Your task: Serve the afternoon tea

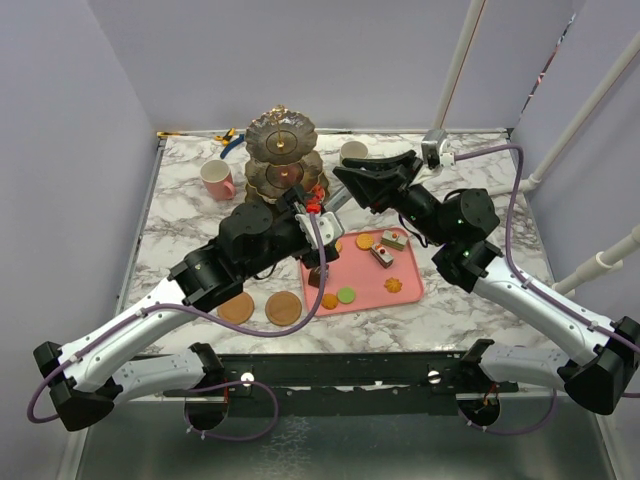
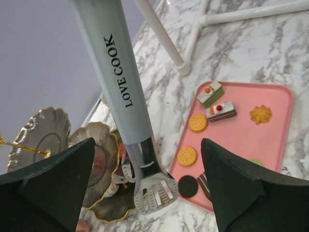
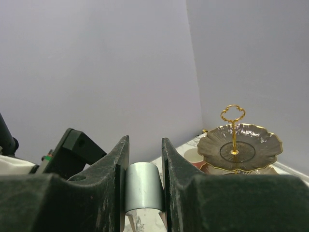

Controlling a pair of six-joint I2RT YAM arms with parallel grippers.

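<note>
Grey tongs (image 2: 118,72) marked LOVE COOK have their rounded end (image 3: 144,188) between the fingers of my right gripper, which is shut on them. In the left wrist view they slant down between the widely parted fingers of my left gripper, slotted tip (image 2: 157,193) lowest; contact with those fingers does not show. The pink tray (image 2: 263,133) bears small cakes and biscuits, including a green-topped cake (image 2: 210,94), a chocolate-striped one (image 2: 222,111) and a yellow biscuit (image 2: 187,156). A tiered gold-rimmed stand (image 1: 281,138) rises at the back.
A pink mug (image 1: 217,180) stands left of the stand, a pale green mug (image 1: 354,150) right of it. Two round wooden coasters (image 1: 236,308) lie at front left. Both arms are close together over the middle. White pipes (image 1: 600,262) border the right side.
</note>
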